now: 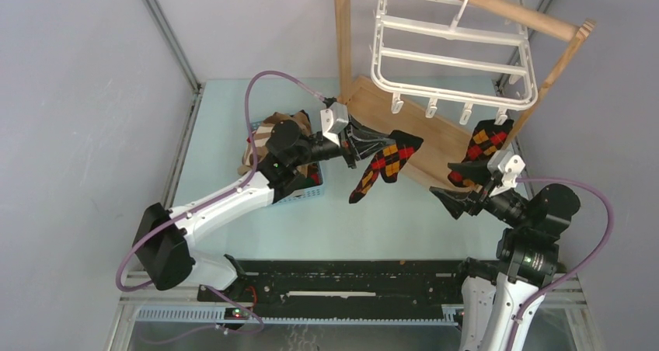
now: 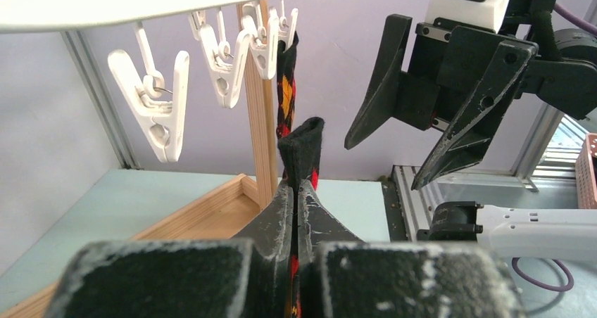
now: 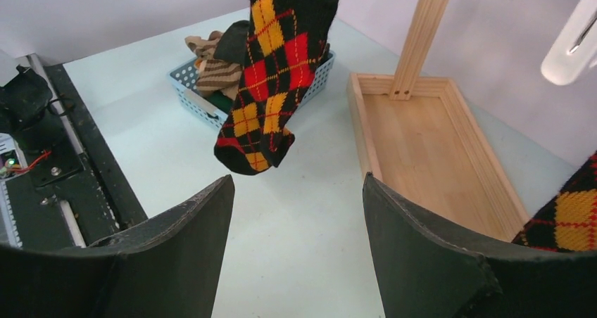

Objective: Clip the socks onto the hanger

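Observation:
A black, red and yellow argyle sock [image 1: 392, 158] dangles from my left gripper [image 1: 371, 143], which is shut on its dark top edge; in the left wrist view that top [image 2: 299, 145] sticks up between the fingertips. The white hanger [image 1: 451, 56] is at upper right, with empty clips [image 2: 151, 100] above and right of the held sock. A second sock [image 1: 489, 137] hangs from the hanger's rightmost front clip [image 1: 501, 116]. My right gripper [image 1: 451, 189] stands open below the hanger, right of the held sock; in the right wrist view nothing is between its fingers.
A blue basket [image 3: 184, 93] of cloth items sits behind my left arm. A wooden tray [image 3: 362, 124] lies under the hanger, whose wooden stand has a post [image 1: 342, 25] at the back. The front of the pale table [image 1: 350, 234] is clear.

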